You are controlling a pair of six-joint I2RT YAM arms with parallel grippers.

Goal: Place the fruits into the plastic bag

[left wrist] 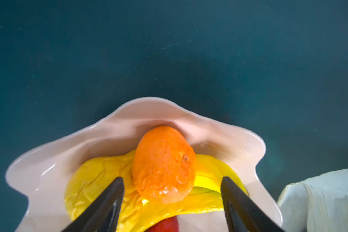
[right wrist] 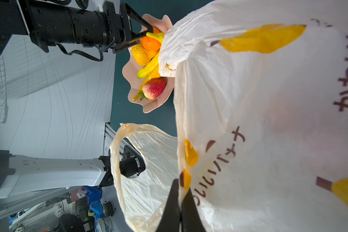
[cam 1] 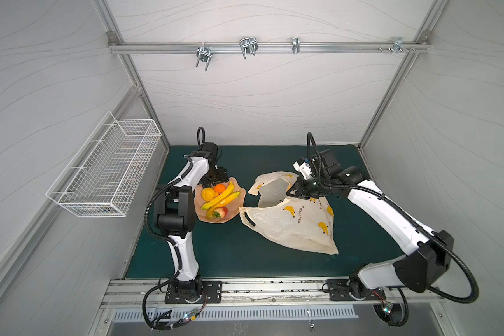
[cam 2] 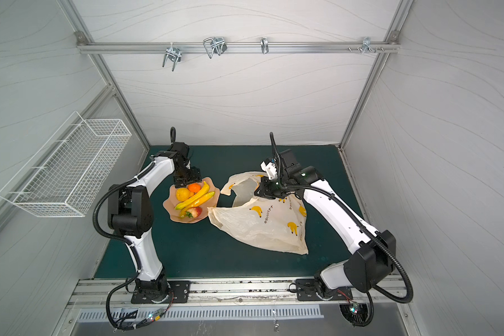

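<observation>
A pink wavy-edged bowl [cam 1: 228, 218] on the left of the table holds an orange [left wrist: 164, 164], a wrinkled yellow fruit [cam 1: 208, 194], bananas [cam 1: 226, 200] and a red fruit with green leaves [right wrist: 154, 88]. Over the bowl's far side, my left gripper has its fingers apart, one on either side of the orange in the wrist view, with no visible grip on it. To the right lies the white plastic bag [cam 1: 296, 224] with banana prints, its mouth facing the bowl. My right gripper is shut on the bag's upper rim, holding it up.
A white wire basket [cam 1: 112, 168] hangs on the left wall. Clear table [cam 1: 235, 159] stretches behind the bowl and along the front. The bag's near handle [cam 1: 246, 218] reaches close to the bowl's right edge.
</observation>
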